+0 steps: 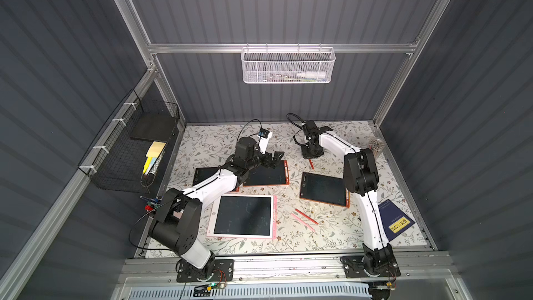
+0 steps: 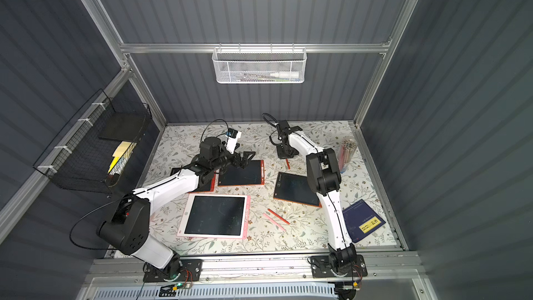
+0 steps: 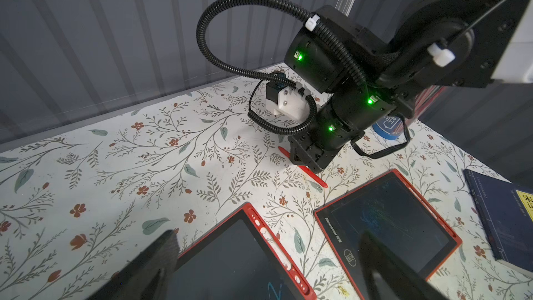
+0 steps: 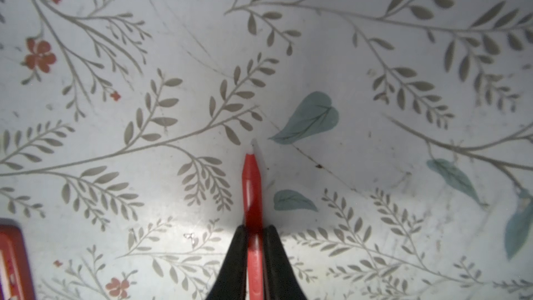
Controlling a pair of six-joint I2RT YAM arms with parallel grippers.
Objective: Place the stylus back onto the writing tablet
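A red stylus (image 4: 251, 189) lies between the fingertips of my right gripper, which is shut with a finger on each side of the barrel; its pointed end sticks out ahead. Whether it is clear of the table cannot be told. The left wrist view shows both ends of this stylus (image 3: 313, 175) beneath the right gripper, its middle hidden. My left gripper (image 1: 276, 158) stands open and empty above a red-edged writing tablet (image 1: 266, 175). To the right lies an orange-edged tablet (image 1: 324, 189), and nearer the front a large white-and-pink tablet (image 1: 242, 216).
Another red stylus (image 1: 306, 216) and a pink stylus (image 1: 303, 221) lie front centre. A further dark tablet (image 1: 206, 175) is partly under the left arm. A navy book (image 1: 391, 214) and a clear cup (image 2: 347, 152) are at the right. The back of the table is mostly bare.
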